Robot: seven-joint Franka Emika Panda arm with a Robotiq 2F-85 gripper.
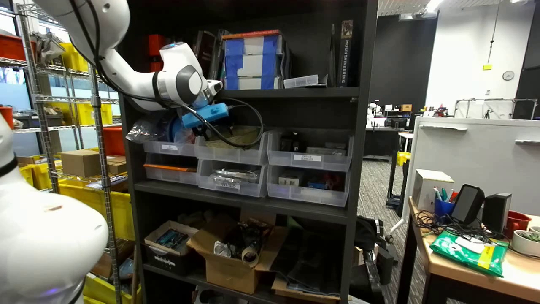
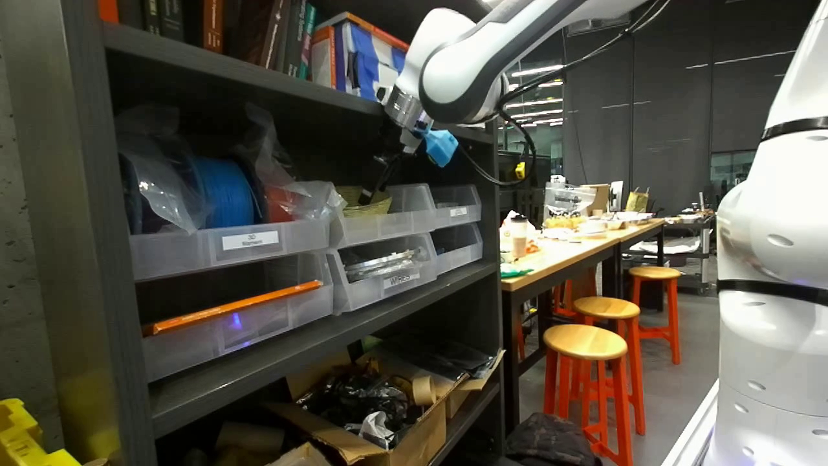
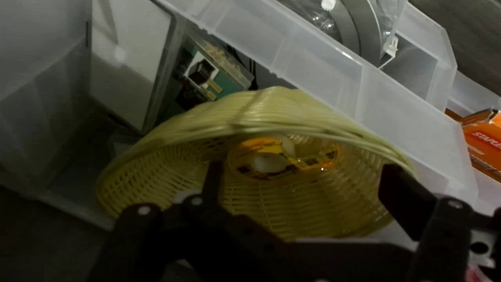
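Note:
A yellow woven basket (image 3: 277, 211) fills the middle of the wrist view, with a clear round tape roll marked yellow and black (image 3: 267, 162) inside it. The basket sits in the upper middle clear bin (image 1: 230, 152) on the shelf. My gripper is open over the basket, its dark fingers (image 3: 406, 199) well apart with nothing held between them. In the second exterior view the gripper (image 2: 378, 178) points down at the basket (image 2: 369, 205). Whether either finger touches the weave I cannot tell.
Flat boxes (image 3: 129, 56) stand in the bin beside the basket. To one side is a bin with bagged spools (image 2: 221, 194). The upper shelf (image 2: 256, 66) runs close to my wrist. An upper bin (image 1: 309, 159) and lower bins (image 1: 230, 182) are close by.

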